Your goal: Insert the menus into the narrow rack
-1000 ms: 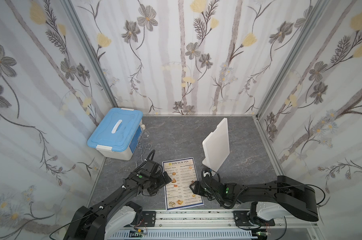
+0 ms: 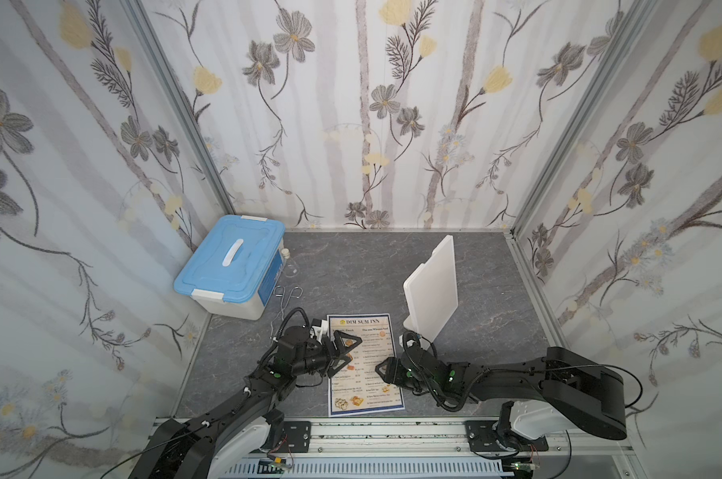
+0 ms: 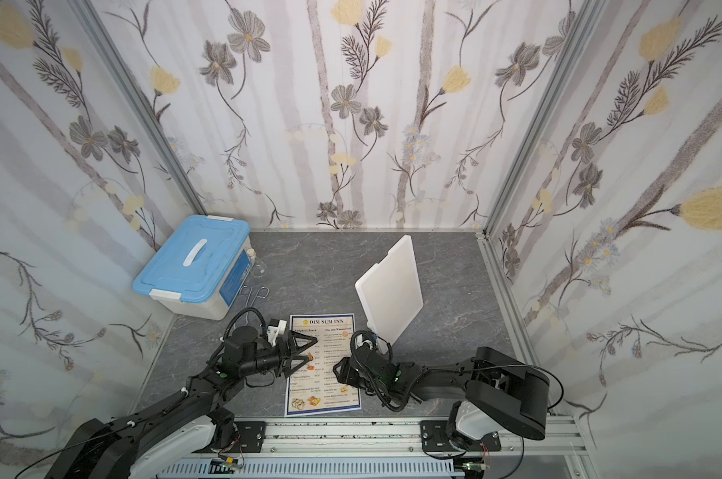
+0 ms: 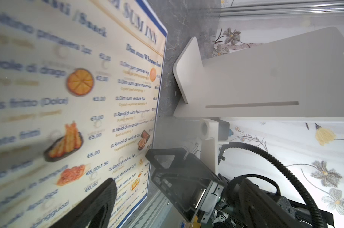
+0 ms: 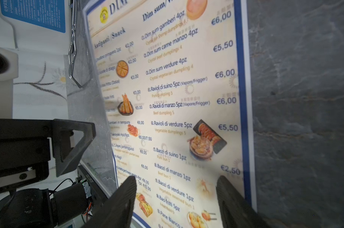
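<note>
A Dim Sum Inn menu (image 2: 361, 375) with a blue border lies on the grey table, between my two grippers. The white narrow rack (image 2: 431, 291) stands upright just behind and right of it; a slot shows in the left wrist view. My left gripper (image 2: 346, 351) is open above the menu's left side, nothing between its fingers. My right gripper (image 2: 386, 370) is low at the menu's right edge, its fingertips on or very near the sheet; it looks shut, but whether it pinches the edge is hard to see.
A blue-lidded plastic box (image 2: 229, 263) sits at the back left, with a small bottle (image 2: 289, 263) and metal scissors-like tool (image 2: 287, 297) beside it. The back middle of the table is clear. Walls enclose the sides.
My left gripper has risen slightly and opened. My right arm has barely moved.
</note>
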